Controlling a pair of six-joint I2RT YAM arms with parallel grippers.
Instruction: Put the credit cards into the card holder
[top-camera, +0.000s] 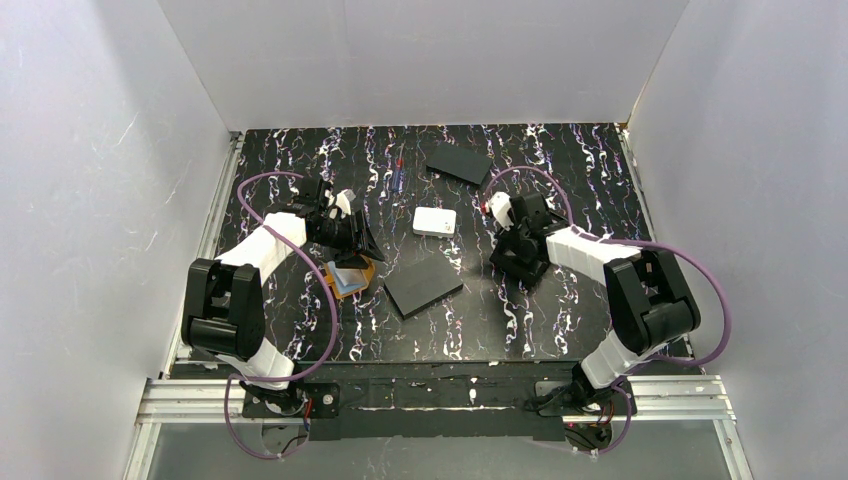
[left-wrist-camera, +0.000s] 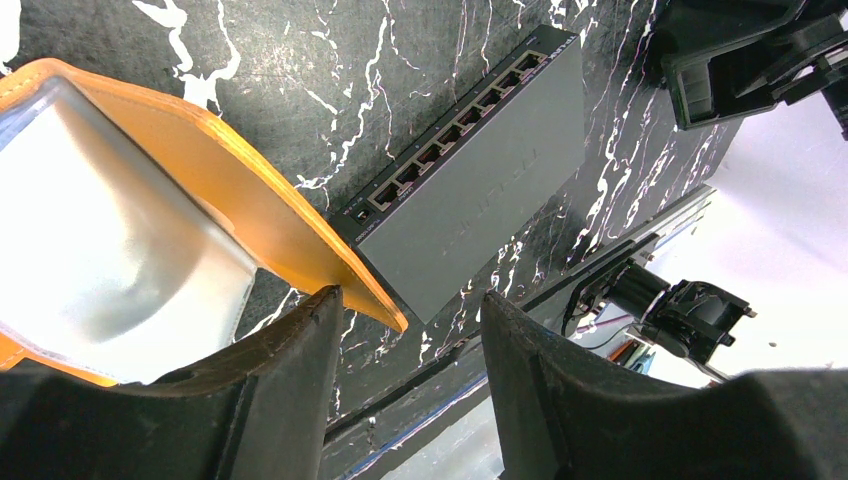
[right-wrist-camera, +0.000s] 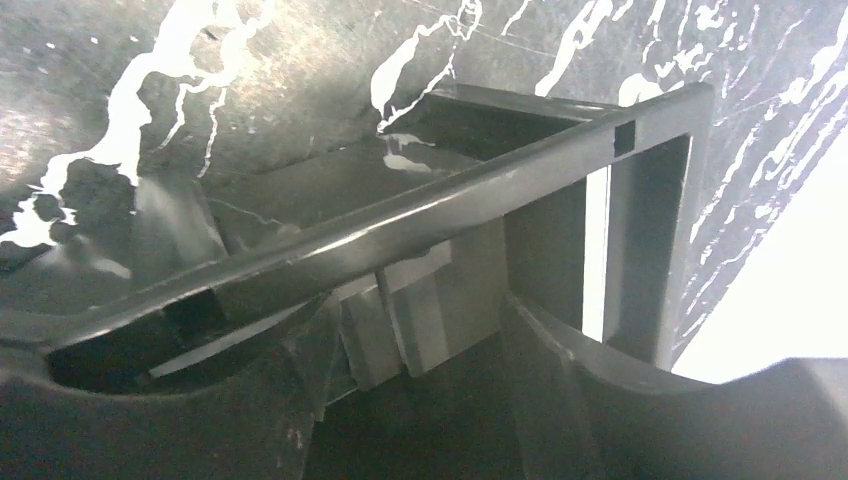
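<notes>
My left gripper (top-camera: 366, 256) is above an orange-walled container (top-camera: 372, 272) with a glossy whitish-blue sheet (top-camera: 347, 277) inside. Close up in the left wrist view, the container's wall end (left-wrist-camera: 385, 305) shows past the gap between my fingers, which stand apart. On the right, a black compartmented tray (top-camera: 521, 270) lies under my right gripper (top-camera: 503, 240). The right wrist view shows the spread fingers at the tray's rim (right-wrist-camera: 450, 205), with inner dividers (right-wrist-camera: 400, 320) between them. I cannot make out any credit card for certain, nor which container is the card holder.
A grey flat network box (top-camera: 423, 287) lies between the arms. Behind it are a small white box (top-camera: 434, 222), a dark flat box (top-camera: 459, 163) and a blue pen-like item (top-camera: 398, 175). The centre of the table has some bare room.
</notes>
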